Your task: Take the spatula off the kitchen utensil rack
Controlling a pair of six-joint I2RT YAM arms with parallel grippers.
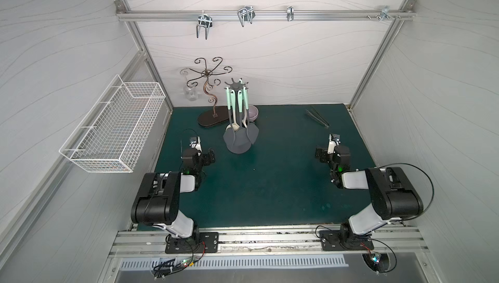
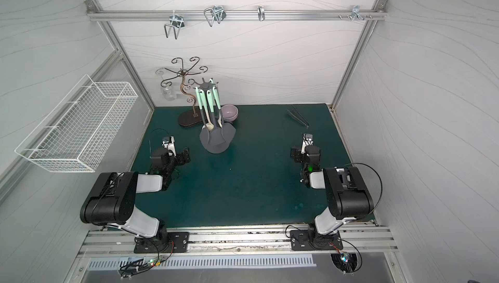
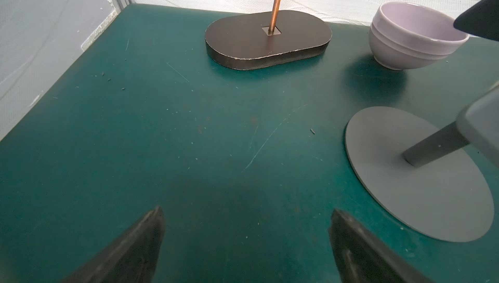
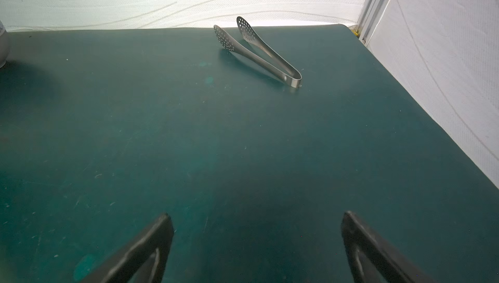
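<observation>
A utensil rack (image 1: 236,84) with mint-handled kitchen utensils stands at the back middle of the green table (image 1: 270,179). Grey heads, among them what looks like a spatula (image 2: 221,140), hang at its front. In the left wrist view its round grey base (image 3: 389,189) is at the right. My left gripper is open and empty, low over the table to the front left of the rack. My right gripper is open and empty over the right of the table, apart from the rack.
A scrolled metal stand (image 3: 267,44) is behind the rack to the left, a lilac bowl (image 3: 415,38) behind it. Steel tongs (image 4: 265,59) lie at the back right. A white wire basket (image 1: 119,127) is on the left wall. The middle front is clear.
</observation>
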